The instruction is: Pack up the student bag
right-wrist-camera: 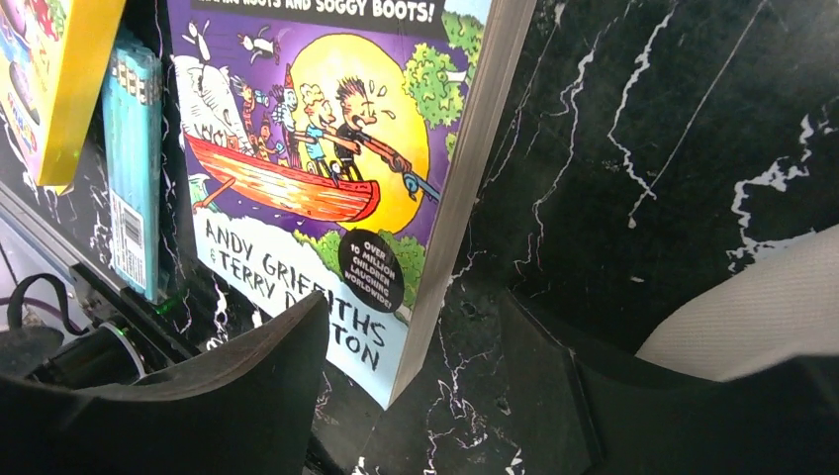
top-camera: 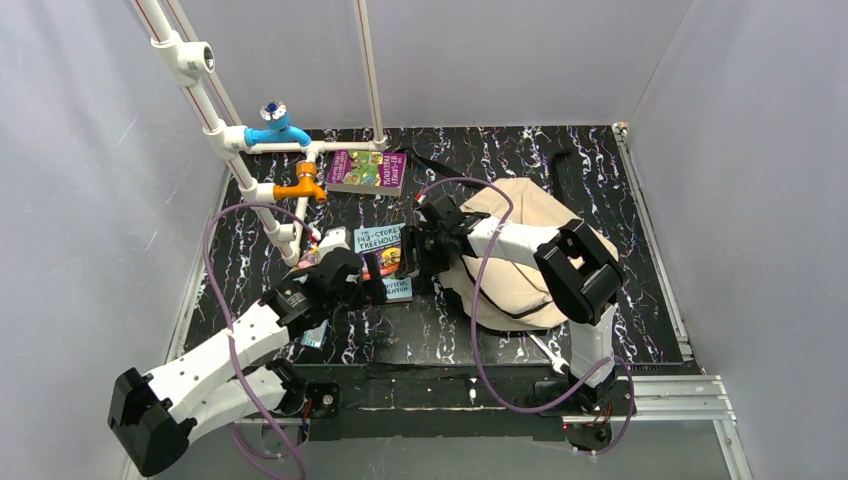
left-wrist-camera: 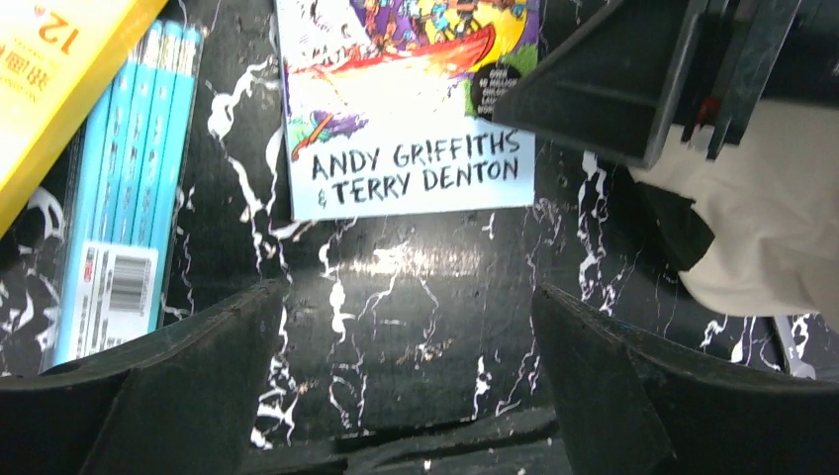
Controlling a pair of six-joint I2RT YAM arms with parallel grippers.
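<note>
The 143-Storey Treehouse book point(top-camera: 384, 237) lies flat between my two arms, its cover up. My right gripper stands open over the book's right edge, one finger above the cover and the other over bare table; nothing is held. Left of the book my left gripper is open and empty, above bare table near the book's lower edge. A beige bag point(top-camera: 520, 290) lies on the right, partly under the right arm. A pack of blue pencils point(left-wrist-camera: 129, 188) and a yellow box point(left-wrist-camera: 59, 79) lie left of the book.
A thicker purple book point(top-camera: 366, 172) lies at the back by the white pipes. The pipe frame point(top-camera: 205, 110) with its blue tap point(top-camera: 278, 133) and orange tap point(top-camera: 300, 186) rises at the left. Bare table shows in front of the book.
</note>
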